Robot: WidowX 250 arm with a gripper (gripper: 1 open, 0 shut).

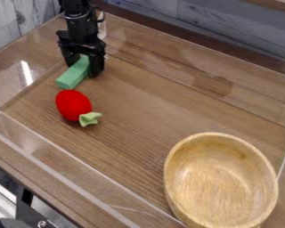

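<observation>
At the upper left, the black gripper [82, 55] is lowered over a green bar-shaped block [71, 80], open, its fingers around or just above the block's upper end, which it partly hides. A red rounded object [75, 107] with a pale green tip lies below the block.
A large yellow round bowl [221, 180] fills the lower right of the brown table [169, 80]. The middle and upper right of the table are clear. A grey wall borders the table at the top left.
</observation>
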